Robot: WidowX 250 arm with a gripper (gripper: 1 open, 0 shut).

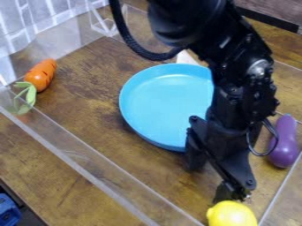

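Note:
My black gripper [218, 177] hangs low over the wooden floor at the right, its fingers open, just behind a yellow lemon-like object [231, 214] at the bottom edge. A blue round plate [154, 101] lies behind the gripper, partly hidden by the arm. A purple eggplant [283, 143] lies at the right, beside the gripper. An orange carrot [41, 72] with green leaves lies at the far left.
A clear plastic wall [88, 172] runs along the left and front. The wooden floor left of the plate is bare. A small blue object [6, 210] shows outside at the lower left corner.

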